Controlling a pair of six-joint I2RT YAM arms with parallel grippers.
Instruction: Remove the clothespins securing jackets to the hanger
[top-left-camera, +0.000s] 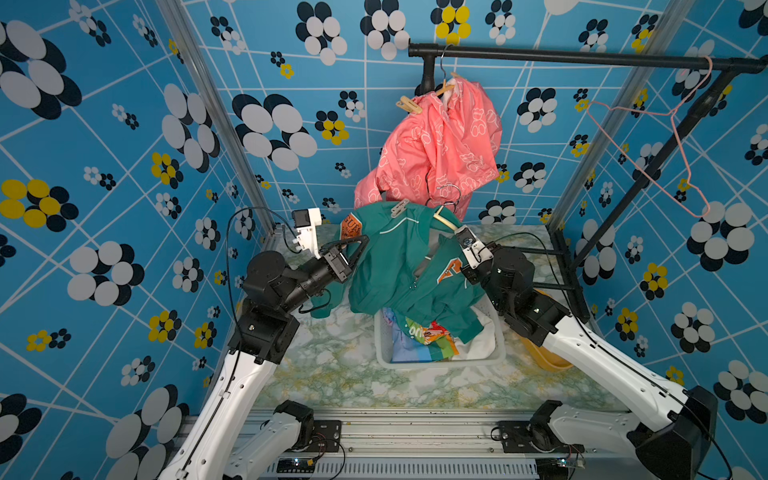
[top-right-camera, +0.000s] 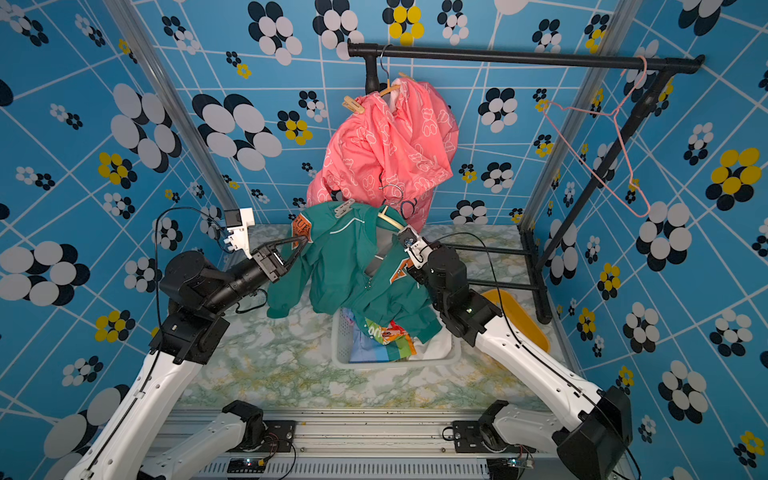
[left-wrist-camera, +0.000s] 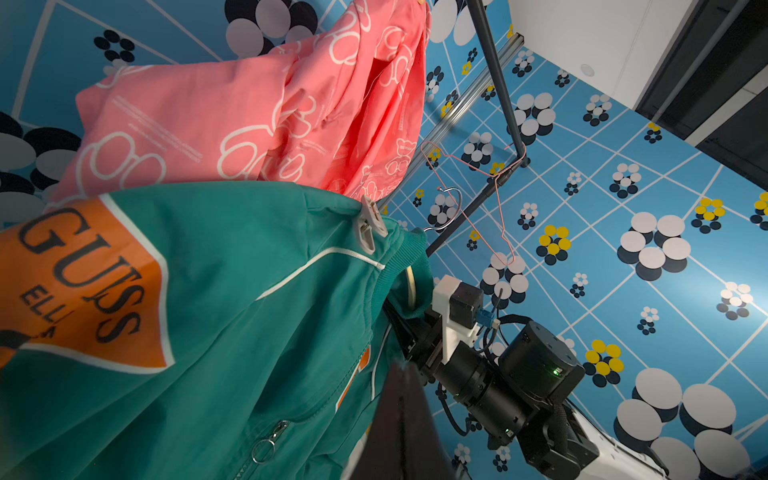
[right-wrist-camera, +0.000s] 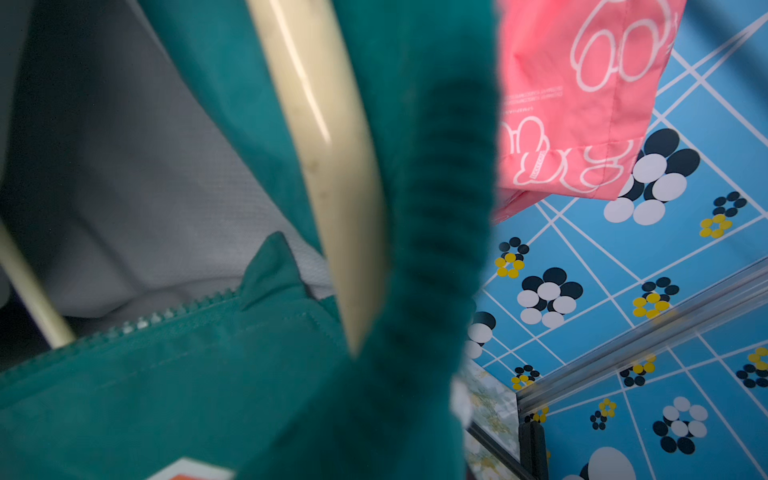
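A green jacket (top-left-camera: 382, 256) hangs on a cream hanger (right-wrist-camera: 340, 160) whose metal hook (left-wrist-camera: 452, 209) is free. One pale clothespin (left-wrist-camera: 369, 227) sits clipped on its shoulder seam beside the collar. My left gripper (top-left-camera: 366, 238) is shut with nothing between its fingers, to the left of that clothespin and apart from it. At the collar, my right gripper appears shut on the hanger, which keeps its place in the right wrist view; its fingertips are hidden by cloth. A pink jacket (top-left-camera: 436, 148) hangs behind, with a wooden clothespin (top-left-camera: 409, 105) at its shoulder.
A black rail (top-left-camera: 560, 56) holds the pink jacket and an empty pink hanger (top-left-camera: 652, 172) at right. Below the green jacket stands a white basket (top-left-camera: 382, 352) with folded clothes. A yellow container (top-left-camera: 552, 356) lies right. The marbled table's front left is clear.
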